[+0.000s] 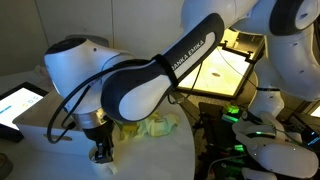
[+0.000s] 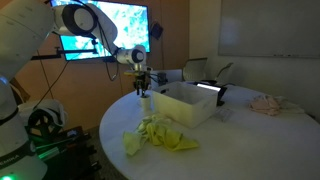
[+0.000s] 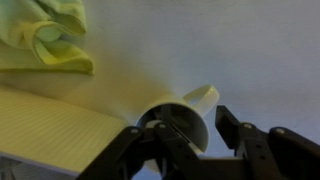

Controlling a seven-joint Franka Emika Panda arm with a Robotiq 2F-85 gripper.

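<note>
A white mug stands upright on the table in the wrist view, its handle pointing up and right. Something dark shows inside it; I cannot tell what that is. My gripper is open, its dark fingers apart on either side of the mug's mouth. In exterior view 1 the gripper is down at the rim and covers much of the mug. From the other side, exterior view 2 has the gripper over the pale mug. Whether the fingers touch it is hidden.
A white box stands close beside the mug. Yellow-green cloth lies crumpled nearby. A pinkish cloth is farther off, and a lit tablet stands behind the box. The table's near right part in exterior view 2 is clear.
</note>
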